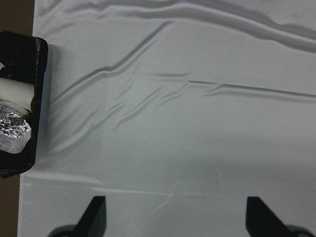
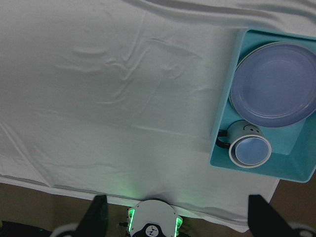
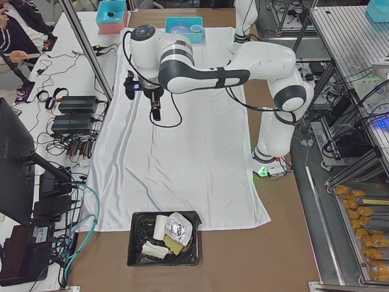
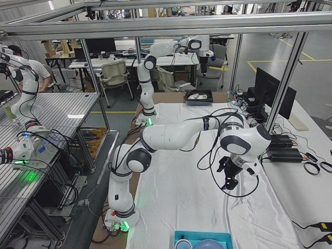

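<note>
A white cloth [image 3: 170, 170] covers the table. A black tray [image 3: 140, 255] at one end holds white rolls, a foil-wrapped item [image 3: 179, 226] and a yellowish piece; the left wrist view shows its edge. At the other end a teal bin [image 2: 219, 126] holds a purple plate [image 2: 274, 84] and a mug [image 2: 250, 148]. Both arms are raised over the cloth. The left gripper has its fingertips wide apart above bare cloth near the black tray. The right gripper is also open, above the cloth beside the teal bin, nothing between its fingers.
The middle of the cloth is clear apart from wrinkles. A monitor [image 3: 15, 164], cables and black boxes crowd the side bench. Metal frame posts and a steel bench [image 4: 62, 109] flank the table.
</note>
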